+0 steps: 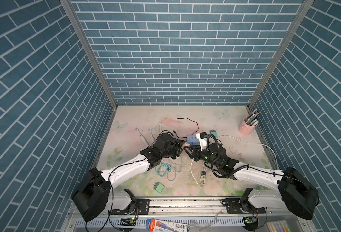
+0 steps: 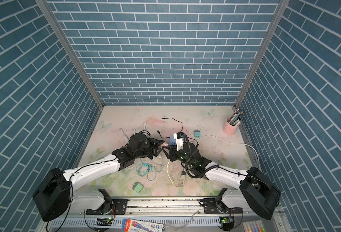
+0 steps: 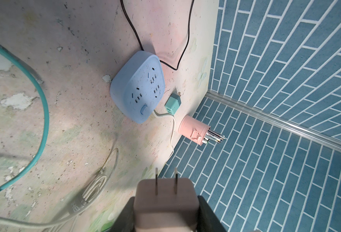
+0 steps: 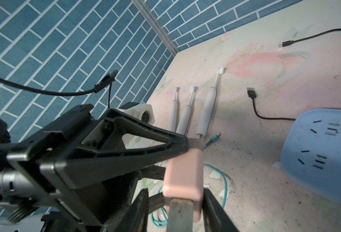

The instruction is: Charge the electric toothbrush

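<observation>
A pink charger block (image 3: 166, 205) with two metal prongs is in my left gripper, which is shut on its sides. In the right wrist view, a pale grey plug (image 4: 180, 216) meets the near end of that pink block. My right gripper has its fingers (image 4: 140, 210) spread on either side of the plug, with a gap showing on the left. Both grippers face each other above the table's middle. Three white electric toothbrushes (image 4: 207, 110) lie side by side at the back left. The blue power strip (image 3: 141, 87) lies flat, its visible sockets empty.
Near the power strip sits a teal charger (image 3: 173, 103); a green charger (image 1: 158, 187) lies at the front. A teal cable (image 1: 163, 169), a bundled white cable (image 1: 202, 177) and a black cable (image 1: 195, 123) lie around. The pink pen cup (image 1: 247, 126) stands back right.
</observation>
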